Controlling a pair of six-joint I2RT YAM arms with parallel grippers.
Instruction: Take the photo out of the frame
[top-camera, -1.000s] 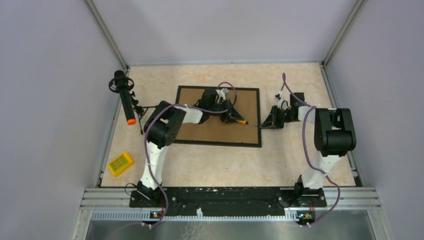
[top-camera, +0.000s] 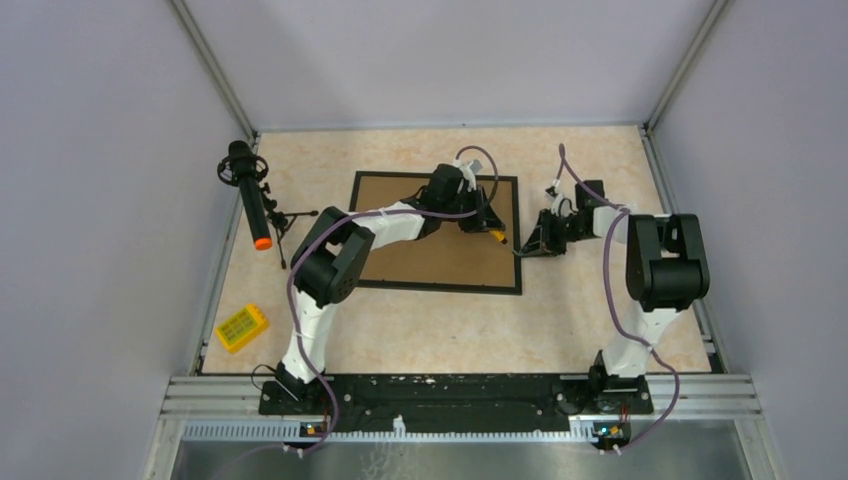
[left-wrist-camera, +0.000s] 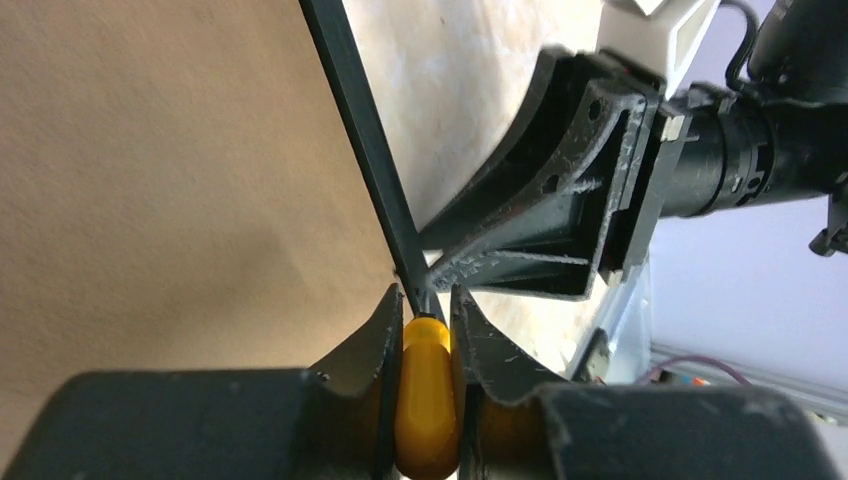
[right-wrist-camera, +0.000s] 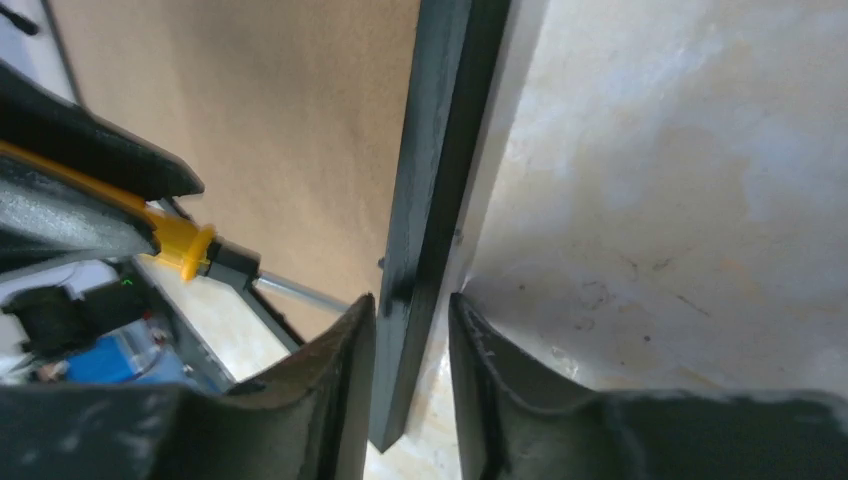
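Observation:
A dark-edged frame lies with its brown back facing up. Over its right part, my left gripper is shut on a yellow-handled screwdriver, whose metal shaft points down toward the inner edge of the right rim. Just outside that rim, my right gripper is low, its fingertips close together at the rim in the right wrist view, with a small gap between them; whether they grip the rim is unclear.
A yellow case sits at the front left. A black tool on a stand occupies the back left. The table is clear in front of and behind the frame.
My left gripper and the screwdriver have shifted slightly right, and the screwdriver is angled more steeply toward the front in the top view. The right arm has shifted very slightly.

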